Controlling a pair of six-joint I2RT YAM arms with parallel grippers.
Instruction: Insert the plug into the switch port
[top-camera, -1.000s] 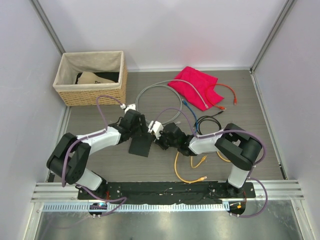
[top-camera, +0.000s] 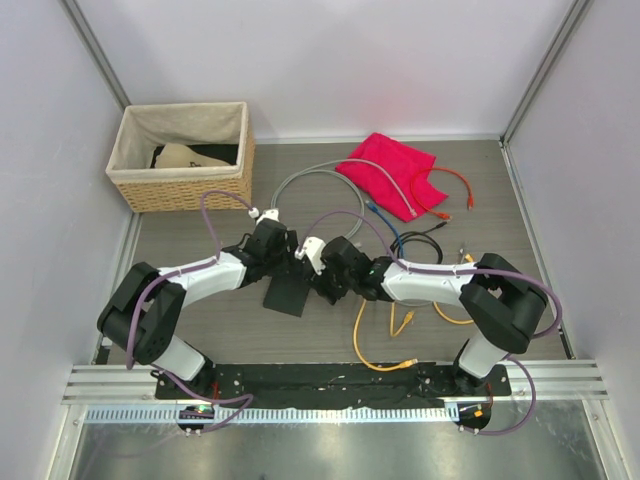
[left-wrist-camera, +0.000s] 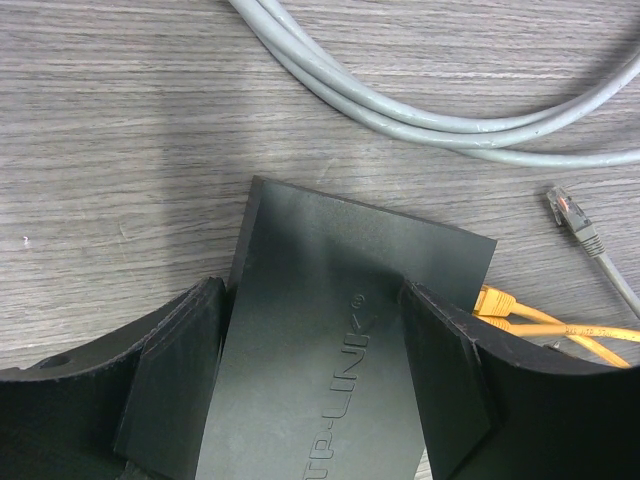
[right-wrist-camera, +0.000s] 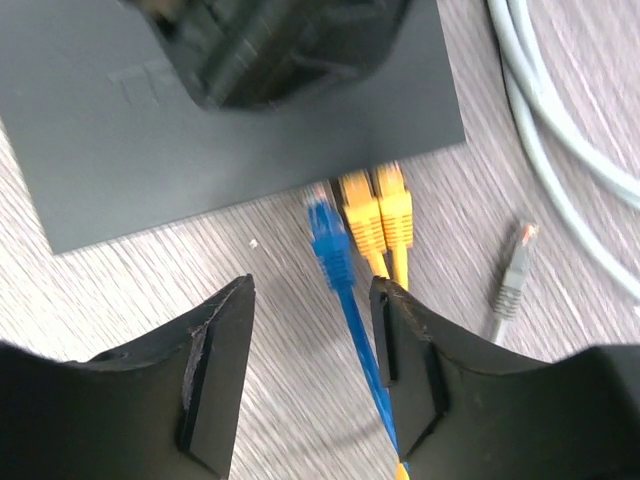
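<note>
The black TP-Link switch (left-wrist-camera: 340, 260) lies on the floor, my left gripper around its body with fingers on either side; whether they press on it is unclear. In the right wrist view two yellow plugs (right-wrist-camera: 393, 205) sit at the switch's edge, and a blue plug (right-wrist-camera: 330, 240) lies just left of them, its clear tip at the edge; whether it is inserted I cannot tell. My right gripper stands open behind the blue plug, its fingers either side of the cable, apart from it. A loose grey plug (right-wrist-camera: 515, 265) lies to the right.
Grey cable loops (top-camera: 290, 185), a red cloth (top-camera: 375, 150) with red cables, and blue, black and yellow cables surround the switch. A wicker basket (top-camera: 175, 195) stands at the back left. Some bare floor shows at the front left (top-camera: 230, 330).
Over the last second the switch and left arm have shifted slightly rightward. The right arm has moved slightly to the right, away from the switch.
</note>
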